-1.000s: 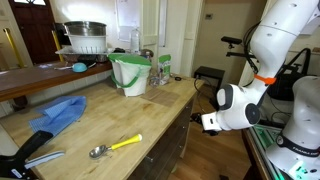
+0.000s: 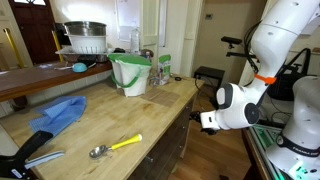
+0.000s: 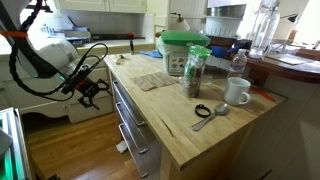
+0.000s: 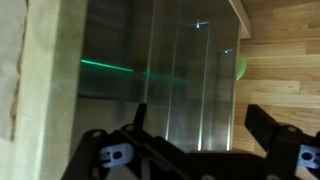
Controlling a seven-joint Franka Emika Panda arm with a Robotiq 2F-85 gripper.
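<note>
My gripper is open in the wrist view, its two dark fingers wide apart with nothing held between them. Behind the gap are grey drawer fronts (image 4: pixel 185 70) with long shiny vertical edges. In exterior view 2 the gripper (image 3: pixel 97 96) hangs low, a little left of the grey drawers (image 3: pixel 136 135) under the counter. Exterior view 1 has the white arm (image 2: pixel 240 105) on the right, reaching toward the counter's side. Whether a finger touches a drawer cannot be told.
On the wooden counter (image 3: pixel 160 98) stand a green-lidded white tub (image 3: pixel 178 52), a glass jar (image 3: pixel 193 78) and a white mug (image 3: pixel 236 91). A spoon (image 3: pixel 211 117) lies near its edge. A blue cloth (image 2: pixel 60 115) lies farther along. Wooden floor (image 3: pixel 95 150) beside the drawers is clear.
</note>
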